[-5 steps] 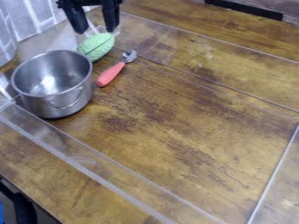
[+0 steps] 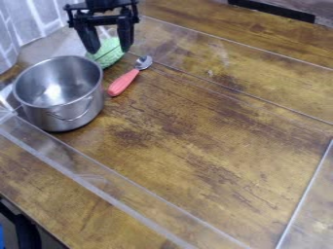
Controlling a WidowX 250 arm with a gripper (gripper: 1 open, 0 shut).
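Note:
The black gripper [image 2: 99,39] is at the top left of the view, lowered over a pale green oval object [image 2: 108,53], its fingers partly covering it; whether they hold it is unclear. Below and left stands a steel pot [image 2: 78,107], apparently empty. A peeler-like tool with a pink handle [image 2: 124,82] lies to the right of the pot, below the green object.
The wooden table [image 2: 221,126] is clear across the middle and right. Transparent edges cross it, and a black strip [image 2: 274,10] runs along the back right. A light, crumpled backdrop is at the upper left.
The gripper has come down toward the green object, hiding more of its upper part. The pot and pink-handled tool have stayed in place.

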